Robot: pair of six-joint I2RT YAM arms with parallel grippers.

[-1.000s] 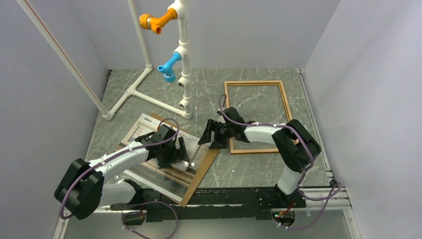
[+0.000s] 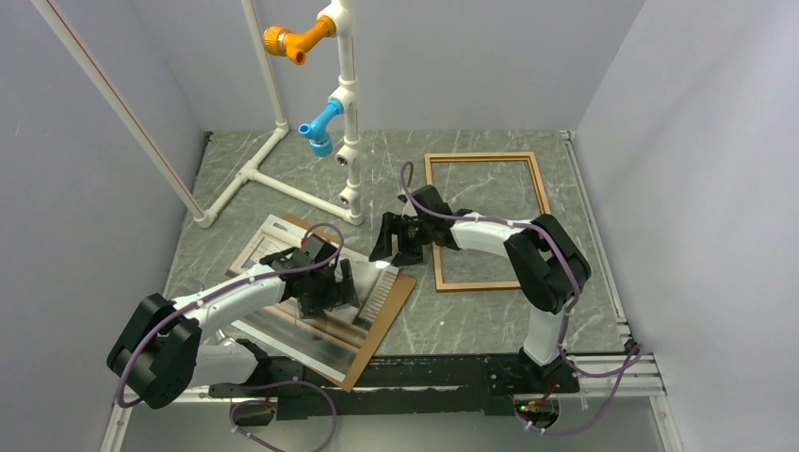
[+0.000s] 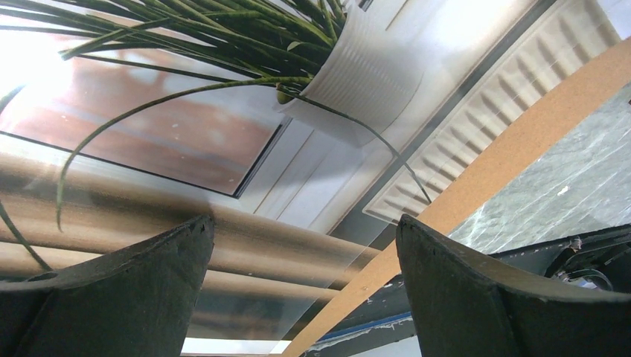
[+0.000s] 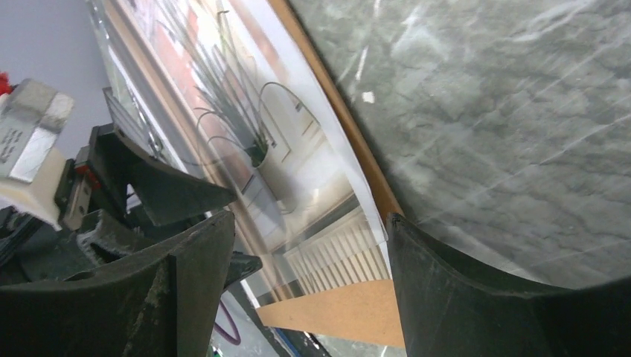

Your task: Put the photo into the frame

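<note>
The glossy photo (image 2: pixel 283 320), printed with a potted plant and furniture, lies skewed on a brown backing board (image 2: pixel 394 299) at the left. Above its middle hovers my left gripper (image 2: pixel 332 294), fingers spread and nothing between them; the left wrist view looks down on the printed plant pot (image 3: pixel 357 89). My right gripper (image 2: pixel 388 254) is at the photo's right corner. In the right wrist view its fingers stand apart, and the photo's edge (image 4: pixel 350 160) curves up off the board close to the right-hand finger (image 4: pixel 405 245). The empty wooden frame (image 2: pixel 479 286) lies at the right, partly behind the right arm.
A white pipe stand (image 2: pixel 306 198) with a blue valve (image 2: pixel 325 122) and an orange valve (image 2: pixel 301 40) rises behind the photo. Grey walls close both sides. Bare table (image 2: pixel 452 325) shows between board and frame.
My right gripper has shifted left and toward the back of the table, along the photo's edge. A bright glare now shows at the photo corner beside it. The left gripper has barely moved.
</note>
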